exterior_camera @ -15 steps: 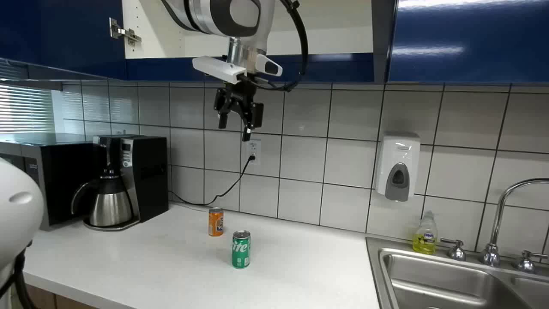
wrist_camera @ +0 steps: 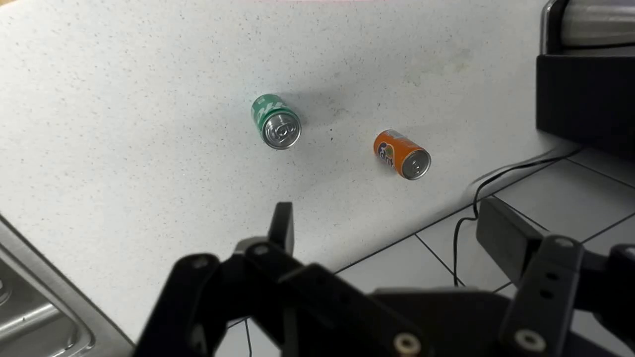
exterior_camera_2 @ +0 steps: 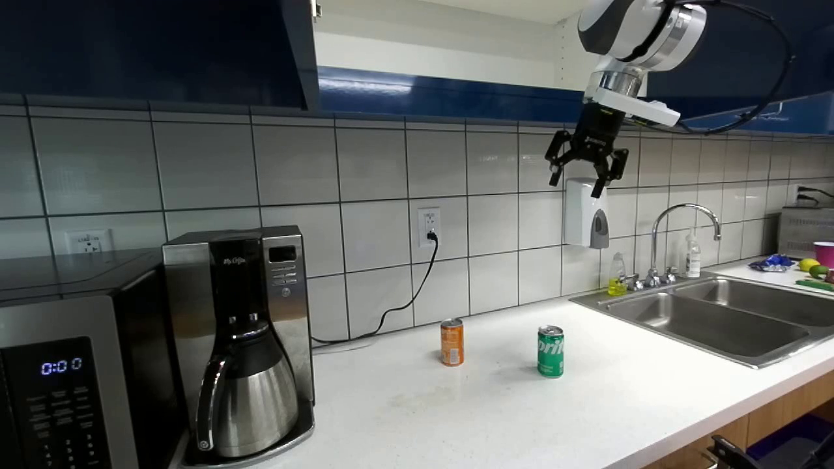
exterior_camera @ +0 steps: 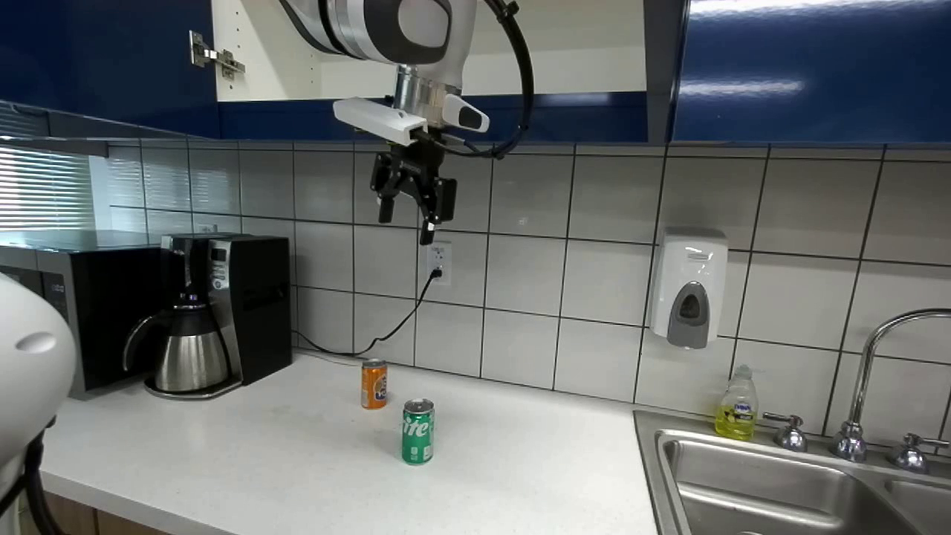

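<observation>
Two small cans stand upright on the white counter [exterior_camera: 294, 446]. The green Sprite can [exterior_camera: 418, 432] is nearer the counter's front in exterior view 1, and the orange Fanta can [exterior_camera: 374, 384] is closer to the tiled wall. High above both hangs my gripper [exterior_camera: 407, 227], open with nothing between its fingers. From the wrist, the Sprite can [wrist_camera: 276, 121] appears at upper centre and the Fanta can [wrist_camera: 402, 154] right of it. My spread fingers [wrist_camera: 283, 229] reach in from below, apart from both cans.
A coffee maker [exterior_camera_2: 234, 344] and a microwave [exterior_camera_2: 70, 359] occupy the left side. The sink [exterior_camera_2: 727, 312] lies to the right, with a soap dispenser [exterior_camera: 690, 287] on the wall. Overhead is an open cabinet [exterior_camera: 553, 67]. Bare counter surrounds the cans.
</observation>
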